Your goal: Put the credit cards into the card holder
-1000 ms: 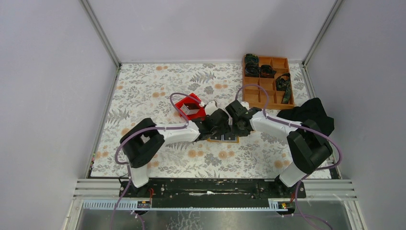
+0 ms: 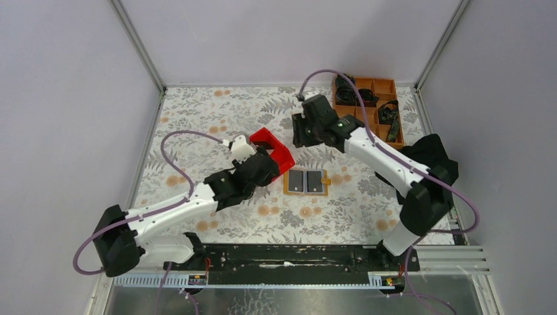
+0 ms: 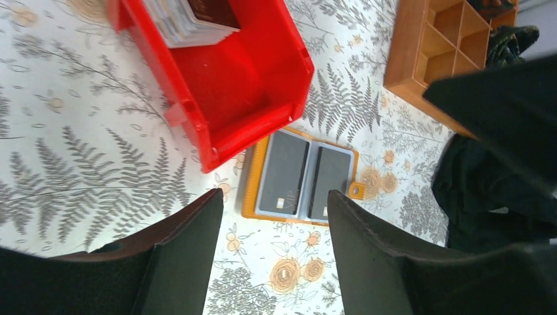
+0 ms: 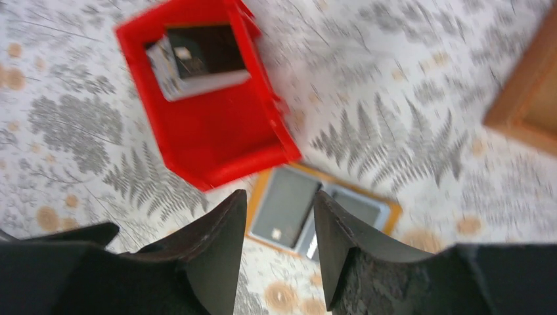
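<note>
The card holder [image 2: 307,182] lies spread flat on the table, with an orange-yellow edge and two dark panels side by side. Behind and left of it is a red tray [image 4: 213,141]. A dark card [image 4: 207,51] rests over whitish cards [image 4: 200,85] at the tray's far end. Raised above the table, my left gripper is part open beside the tray, its fingers apart. My right gripper hangs higher, behind the holder in the top view, also part open. Nothing shows between either pair of fingers. Whether the holder's panels contain cards, I cannot tell.
A wooden compartment box [image 2: 355,135] with dark items stands at the back right. Black cloth [image 2: 430,154] lies at the right edge. The patterned table [image 2: 305,226] is free in front of the holder and far left.
Both grippers were close together over the card holder. The left has moved left toward the tray, the right toward the back, uncovering the holder.
</note>
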